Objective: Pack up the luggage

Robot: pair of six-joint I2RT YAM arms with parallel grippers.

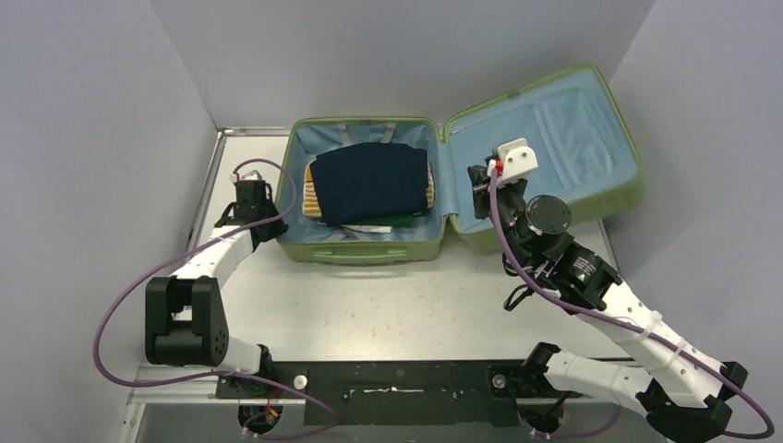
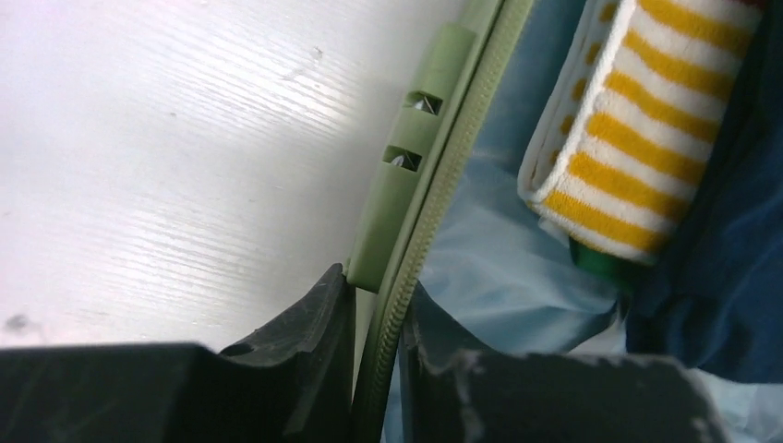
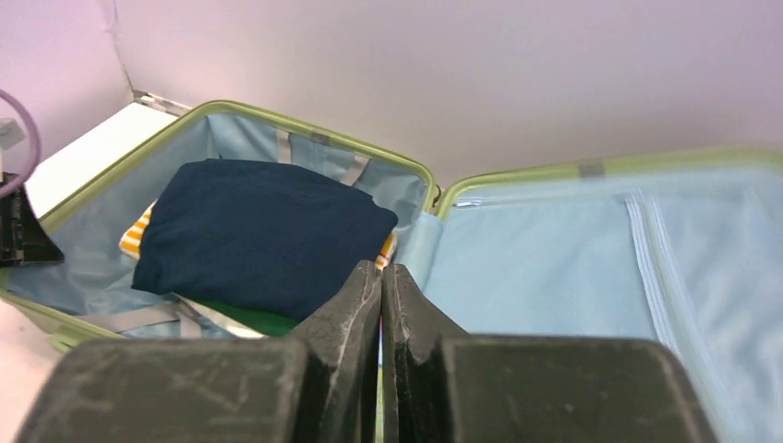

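Observation:
On the table lies a green suitcase [image 1: 369, 249], its base holding a folded navy garment [image 1: 369, 180] over a yellow-and-white striped cloth [image 2: 637, 138] and something green [image 3: 258, 319]. The suitcase lid [image 1: 563, 138] leans far back to the right, its blue lining showing. My left gripper is shut on the left rim of the base, one finger outside and one inside. Over the lid's inner side, my right gripper is shut with nothing between its fingers; the lid's edge is clear of them.
Grey walls [image 1: 388, 55] close in behind and at both sides. The white table [image 1: 351, 314] is bare in front of the suitcase. A purple cable [image 1: 646, 332] runs along the right arm, another along the left.

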